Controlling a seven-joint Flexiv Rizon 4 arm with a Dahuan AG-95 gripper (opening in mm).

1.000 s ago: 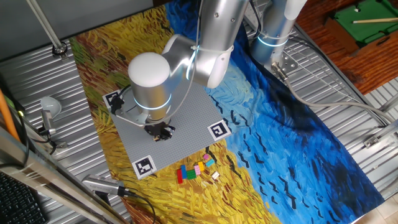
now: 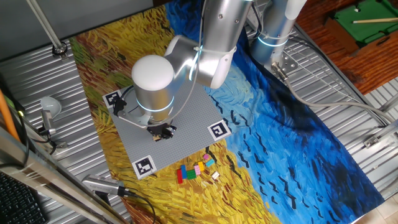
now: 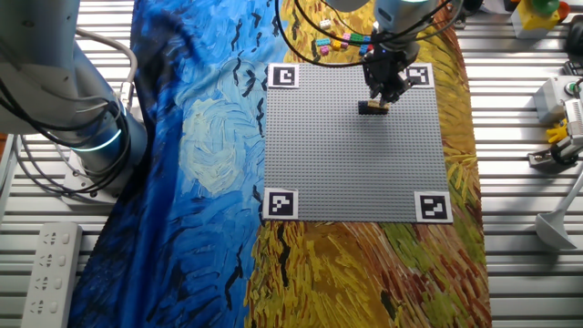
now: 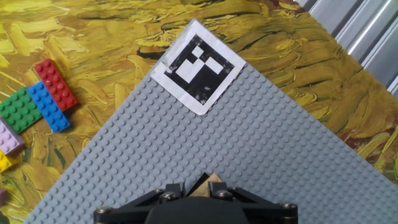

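My gripper reaches in at the bottom edge of the wrist view, its fingers close together above a small tan brick (image 4: 212, 181). A dark strip shows beside the brick. In exterior view 2 the same tan brick (image 3: 376, 104) appears under the gripper (image 3: 378, 98), over the grey baseplate (image 3: 355, 173), with a dark patch at its lower side. Whether it touches the plate I cannot tell. Exterior view 1 shows the gripper (image 2: 163, 132) above the baseplate (image 2: 134, 143), the brick mostly hidden there.
Beyond the plate's edge lie loose bricks: red (image 4: 56, 85), blue (image 4: 48, 107), green (image 4: 20, 110), pink (image 4: 7, 138) and several more. Marker cards cover the plate's corners. Most of the plate is bare.
In exterior view 1 the arm's end and gripper have shifted slightly to the right over the baseplate. The loose bricks and the plate have stayed put.
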